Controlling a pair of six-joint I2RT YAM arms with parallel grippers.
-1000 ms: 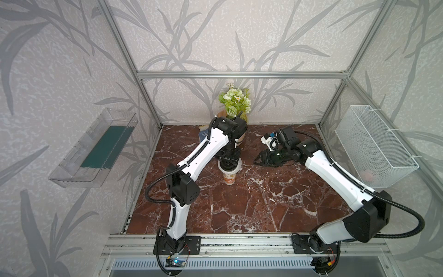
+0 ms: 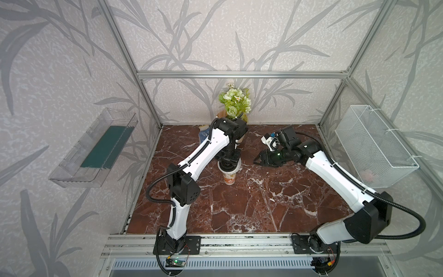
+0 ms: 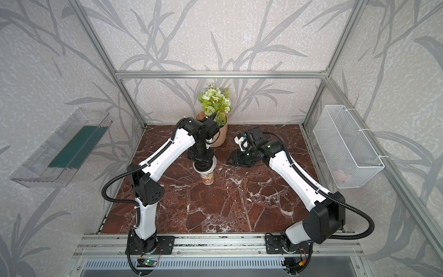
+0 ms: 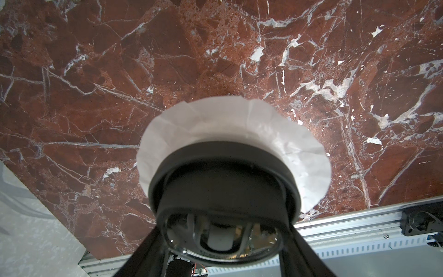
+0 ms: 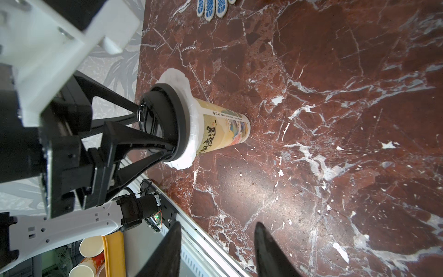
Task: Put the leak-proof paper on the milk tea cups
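Observation:
A patterned milk tea cup (image 5: 226,129) stands upright on the marble table. White paper (image 4: 221,115) covers its mouth, the edge folded down and crinkled around the rim. On the paper sits a black lid-like cap (image 4: 226,154). My left gripper reaches down from above with its fingers against both sides of the cap, shut on it. To the right of the cup, my right gripper hangs open, its fingertips (image 5: 173,235) apart with nothing between them. The cap hides the middle of the paper.
A flower pot (image 3: 220,133) stands behind the cup, and a blue-and-white glove (image 5: 211,8) lies near it. A wire basket hangs at the right wall, with a clear tray (image 2: 76,177) at the left. The front of the table is free.
Almost nothing differs. The left gripper, cup and cap stay in place; the right gripper shifts by only a hair.

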